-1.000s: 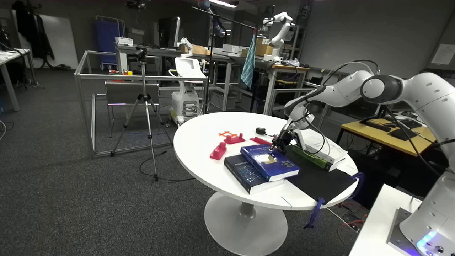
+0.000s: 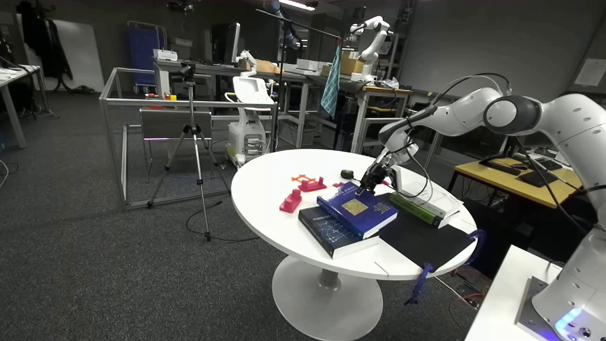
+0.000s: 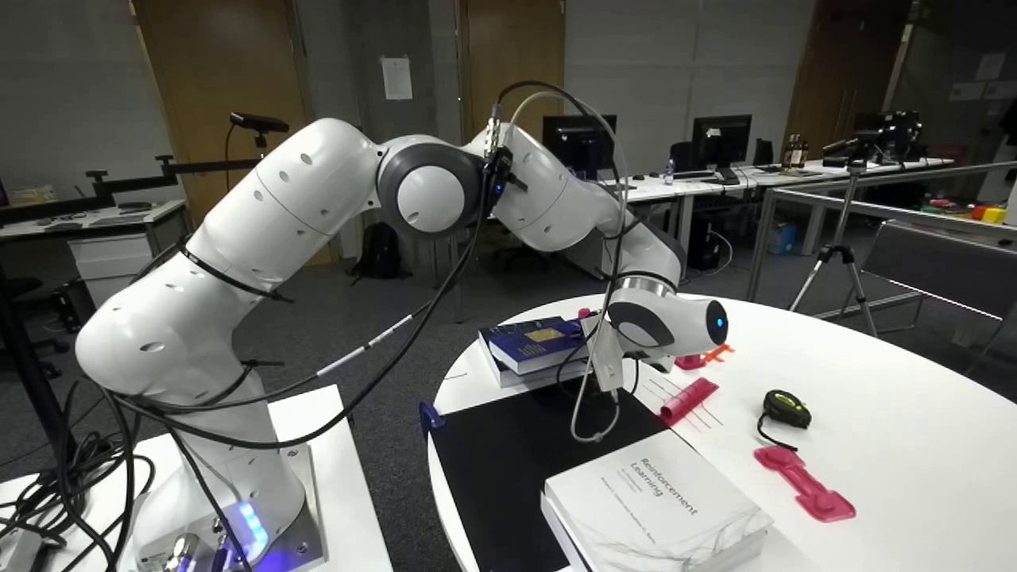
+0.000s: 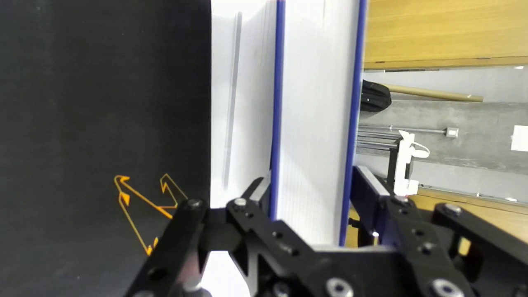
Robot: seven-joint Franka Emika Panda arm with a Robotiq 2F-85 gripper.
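Observation:
A thick blue hardcover book (image 2: 358, 207) with a gold square on its cover lies across a dark book (image 2: 332, 230) on the round white table. In the wrist view my gripper is shut on the blue book's edge, one finger against each cover, with the white page block (image 4: 317, 114) between them. The blue book (image 3: 539, 345) also shows in exterior view 2, where the arm's wrist partly covers my fingers. Its side near my gripper looks slightly raised in exterior view 1; how far it is off the dark book is hard to tell.
A black mat (image 3: 534, 467) covers the table's near side. A white Reinforcement Learning book (image 3: 658, 500) lies on a green book (image 2: 416, 210). A tape measure (image 3: 786, 408) and several pink parts (image 3: 806, 483) are scattered farther back. The table's left side has pink parts on it in exterior view 1.

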